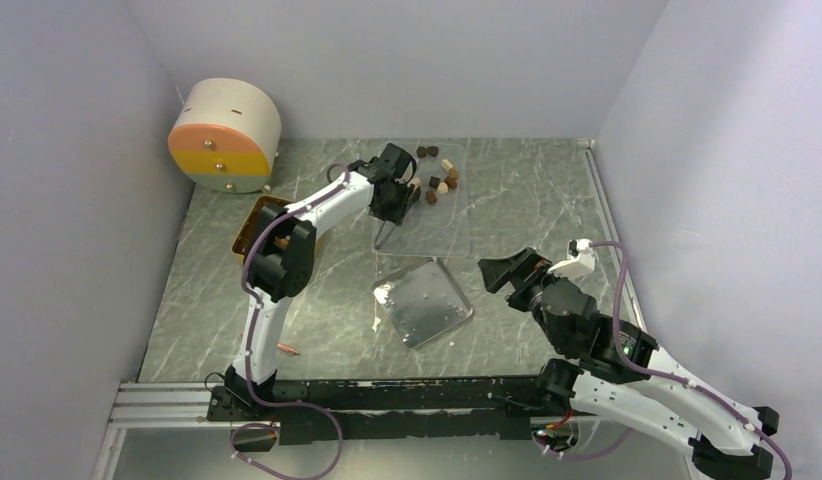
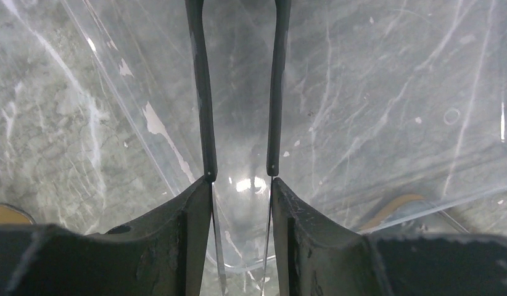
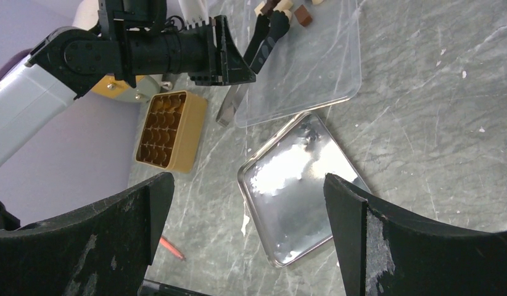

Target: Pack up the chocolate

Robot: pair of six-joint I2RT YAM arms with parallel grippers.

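Chocolates (image 1: 431, 197) in brown, dark and cream sit on the back of the clear tray (image 1: 427, 230). Over that tray my left gripper is part open around a pair of tongs (image 2: 201, 92), whose two arms are apart with clear tray beneath; whether it grips them firmly is unclear. An orange-gold box with a cavity insert (image 3: 166, 126) stands left of the tray, partly hidden by my left arm in the top view. My right gripper stands open above the front right, empty.
A metal tray (image 1: 424, 305) lies in front of the clear tray. A striped drawer unit (image 1: 223, 140) stands at the back left, and a red pen-like item (image 1: 287, 349) at the front left. The table's right side is clear.
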